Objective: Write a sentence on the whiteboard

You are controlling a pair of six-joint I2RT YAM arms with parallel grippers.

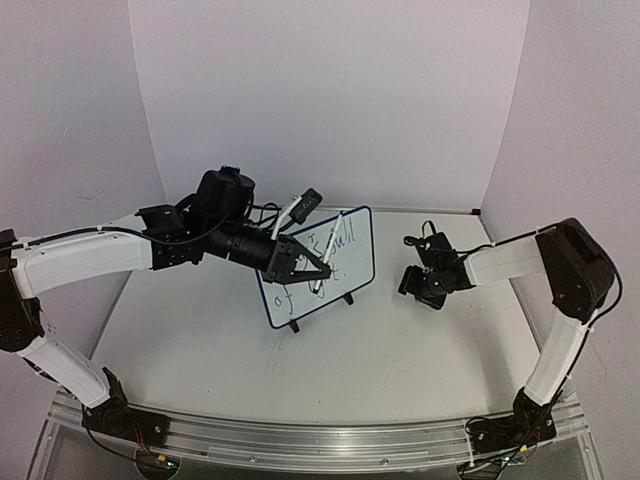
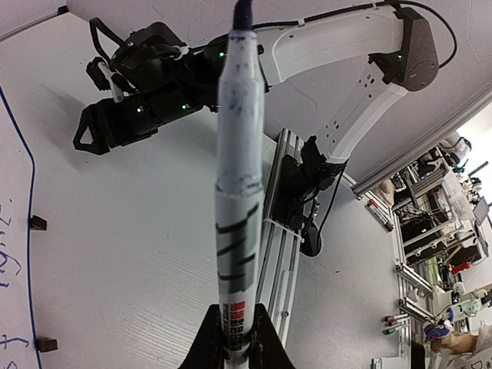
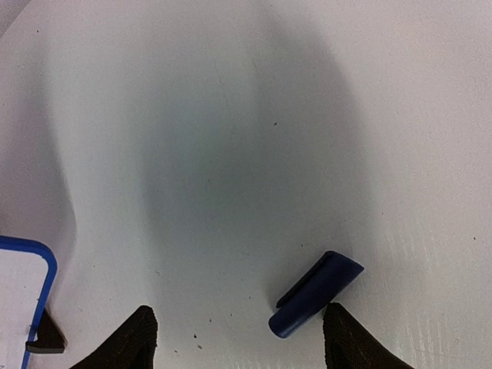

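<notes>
A white marker [image 2: 240, 154], its dark blue tip bare, stands upright in the left wrist view, with my left gripper shut on its lower end. From above, this gripper hangs in front of the whiteboard [image 1: 357, 240], covering part of the handwriting. A dark blue cap [image 3: 323, 290] is in the air by my right gripper's fingertips in the right wrist view. My right gripper is open over it; the cap lies closer to the right-hand finger [image 3: 344, 336], its lower end between the fingers. Whether that finger touches it I cannot tell.
Blue-rimmed, the board leans on small dark feet [image 1: 294, 326]. Open table [image 1: 350, 370] stretches in front of the board and between the arms. Plain walls enclose the back and sides; a metal rail [image 1: 320, 450] runs along the front.
</notes>
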